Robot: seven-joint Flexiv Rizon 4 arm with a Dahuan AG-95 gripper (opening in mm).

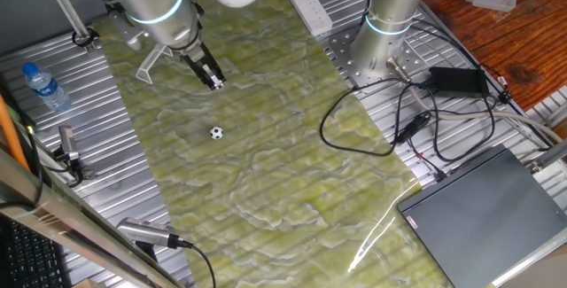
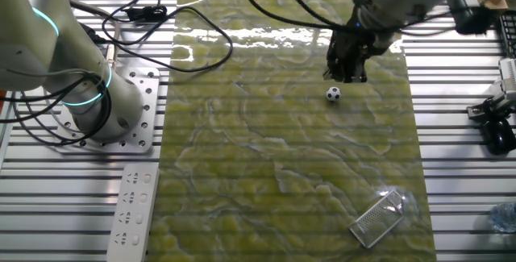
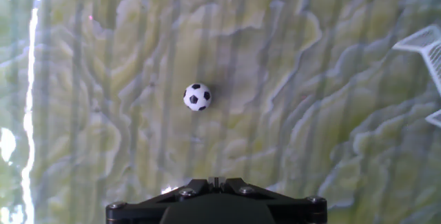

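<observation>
A small black-and-white football point(image 3: 197, 97) lies on the green marbled mat, near the middle of the wrist view. At the right edge of that view, part of a white goal-like frame point(image 3: 417, 40) shows; exterior view 2 has the whole frame point(image 2: 377, 218) on the mat. My gripper looks shut, its black fingers meeting with nothing seen between them. In exterior view 1 the gripper point(image 1: 217, 84) hangs over the mat, apart from the ball point(image 1: 216, 133), with the white frame point(image 1: 154, 64) to its left.
The mat point(image 1: 275, 182) is bare around the ball. A black cable loop point(image 1: 330, 137) reaches over its edge near my base. A laptop point(image 1: 487, 221), a power strip point(image 1: 308, 8) and a water bottle point(image 1: 46, 87) are at the sides.
</observation>
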